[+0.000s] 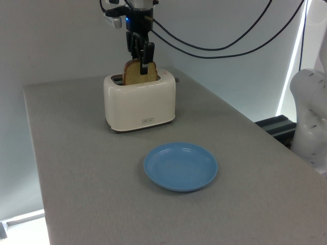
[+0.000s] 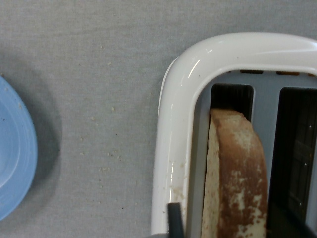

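A slice of bread (image 1: 134, 76) stands upright in the white toaster (image 1: 139, 107), its top sticking out of the slot. My black gripper (image 1: 138, 65) is lowered from above, with its fingers astride the top of the slice; whether they touch it I cannot tell. In the wrist view the browned crust (image 2: 240, 173) fills much of the left slot of the toaster (image 2: 173, 129), with blurred fingertips at the bottom edge on either side of it. The right slot looks empty.
A blue plate (image 1: 180, 166) lies empty in front of the toaster on the grey table (image 1: 87, 194); its rim (image 2: 25, 148) shows left in the wrist view. Cables hang from the arm. A white robot body stands beyond the right edge.
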